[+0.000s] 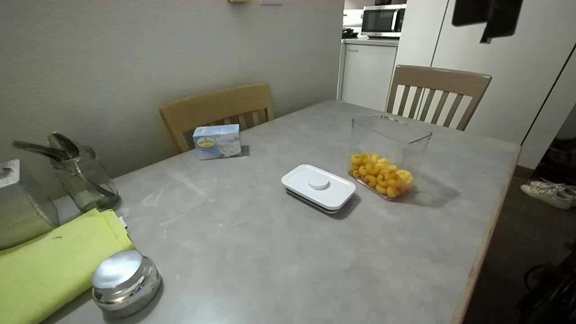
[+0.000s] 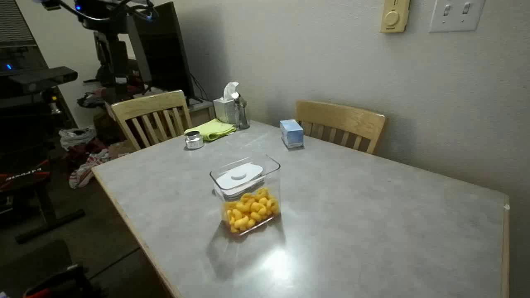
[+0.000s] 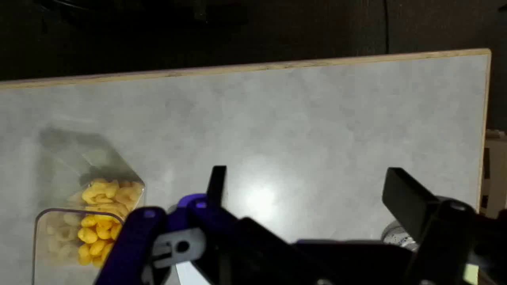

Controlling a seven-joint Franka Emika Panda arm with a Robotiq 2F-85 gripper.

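Note:
Wide apart, the fingers of my gripper have only bare tabletop beneath them in the wrist view, so it is open and holds nothing. A clear container [image 1: 389, 140] stands upright on the table, its top uncovered, with yellow puffs [image 1: 380, 173] in its lower part. Beside it lies a white lid [image 1: 318, 187] with a round knob, flat on the table. From the opposite side, the container's rim [image 2: 244, 174] crosses in front of the lid [image 2: 238, 176]. In the wrist view the container and puffs [image 3: 97, 237] sit at lower left, and the lid is mostly hidden behind the gripper.
A blue tea box [image 1: 217, 142] stands near the wall. A silver-lidded jar [image 1: 127, 283], a lime cloth [image 1: 70, 254], a glass with utensils [image 1: 86, 178] and a tissue box [image 2: 224, 110] crowd one end. Wooden chairs border the grey table [image 2: 387, 233], which has wide clear areas.

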